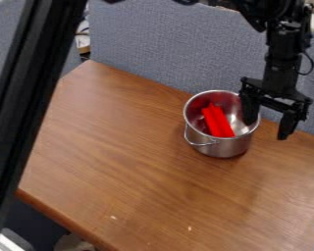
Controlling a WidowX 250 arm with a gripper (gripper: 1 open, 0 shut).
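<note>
A steel pot [226,145] with a wire handle stands on the wooden table, right of centre. A red elongated object [216,120] lies inside it. My black gripper [269,120] is open at the pot's right rim, one finger over the pot's inside and the other outside it on the right. I cannot tell whether it touches the rim.
The wooden table [114,152] is clear to the left and in front. A grey padded wall [160,49] runs behind it. A dark slanting part of my arm crosses the left of the view.
</note>
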